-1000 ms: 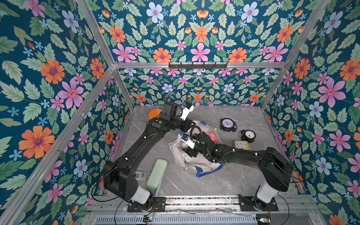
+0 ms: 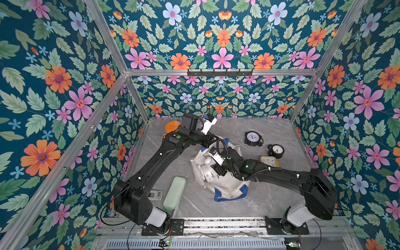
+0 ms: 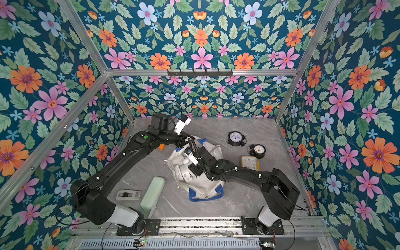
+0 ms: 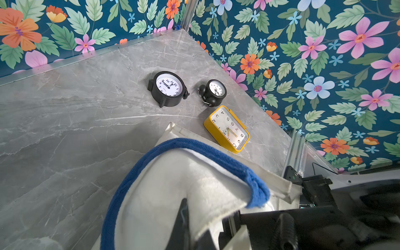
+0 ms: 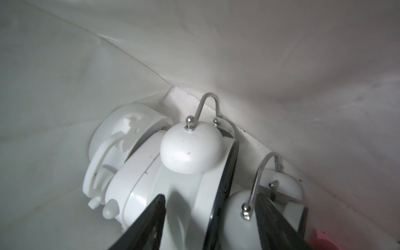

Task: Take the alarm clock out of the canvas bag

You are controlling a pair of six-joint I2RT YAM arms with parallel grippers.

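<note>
The cream canvas bag with blue handles lies mid-table. My left gripper is at its upper rim, shut, with the fabric hiding part of the fingers. My right gripper reaches down into the bag, its fingers parted over white twin-bell alarm clocks, with another white item beside them and something pink at the lower right.
Two black clocks and a yellow clock stand right of the bag. A mint case, a grey object and an orange object lie left.
My right gripper and arm have shifted toward the front right, and the bag has moved slightly with them. The left arm is nearly still.
</note>
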